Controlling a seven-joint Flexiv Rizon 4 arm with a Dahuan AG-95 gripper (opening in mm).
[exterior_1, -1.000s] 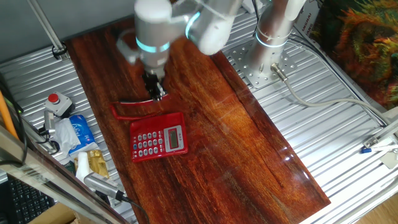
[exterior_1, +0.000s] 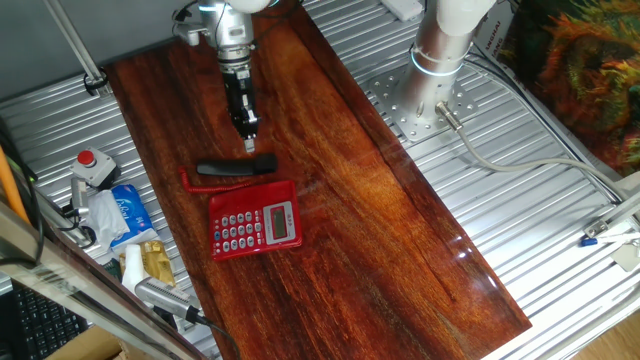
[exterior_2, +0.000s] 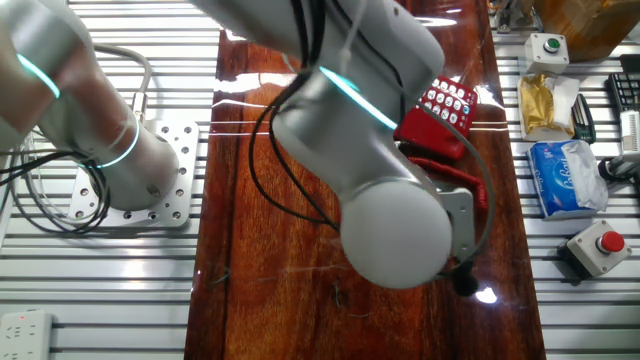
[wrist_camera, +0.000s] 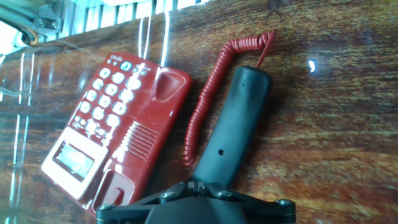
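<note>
A red desk phone (exterior_1: 255, 220) with a grey keypad and display lies on the wooden table. Beyond it the black handset (exterior_1: 225, 167) rests on the wood, off its cradle. A coiled red cord (wrist_camera: 203, 102) runs between phone and handset in the wrist view. My gripper (exterior_1: 250, 147) points down beside the handset's right end in exterior view 1. In the wrist view its fingertips (wrist_camera: 201, 185) sit close together over the handset's near end, hiding that end. The gripper looks shut, with nothing visible between its fingers. The arm hides the gripper in exterior view 2.
Along the table's left side in exterior view 1 are a red-button box (exterior_1: 93, 167), a blue tissue pack (exterior_1: 130, 215) and a grey device (exterior_1: 160, 295). The wooden table (exterior_1: 400, 270) is bare toward its right and front.
My gripper has moved slightly back from the handset and the arm has swung away toward the top. The handset showed a thin dark edge a second ago; now its broad black face shows.
</note>
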